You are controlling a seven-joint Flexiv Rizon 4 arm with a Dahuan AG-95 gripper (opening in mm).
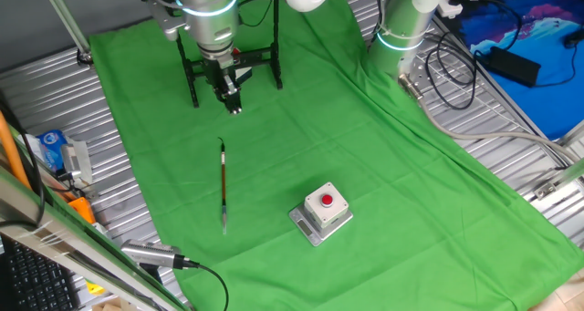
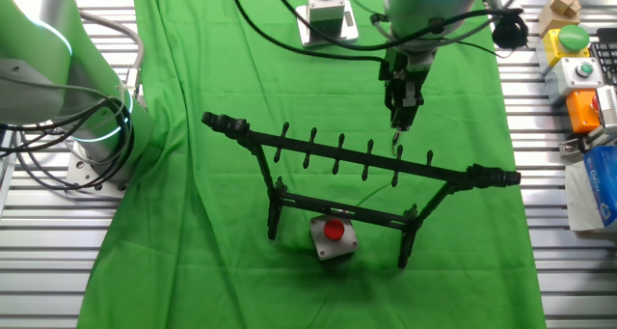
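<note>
A brush (image 1: 224, 185) with a brown handle, a dark looped end and a pale tip lies on the green cloth in exterior view 1. My gripper (image 1: 235, 111) points down beyond its looped end, apart from the brush in that view. In exterior view 2 the gripper (image 2: 400, 126) hangs behind the black rack (image 2: 337, 153); the brush is mostly hidden there, with only its hooked end showing just below the fingers. No object shows between the fingertips, but they are too small and dark to tell whether they are open or shut.
A white box with a red button (image 1: 327, 201) stands on a metal plate right of the brush. Another red button (image 2: 334, 230) sits by the rack's foot. The base of my own arm (image 1: 401, 37) stands at the back right. The cloth's middle is clear.
</note>
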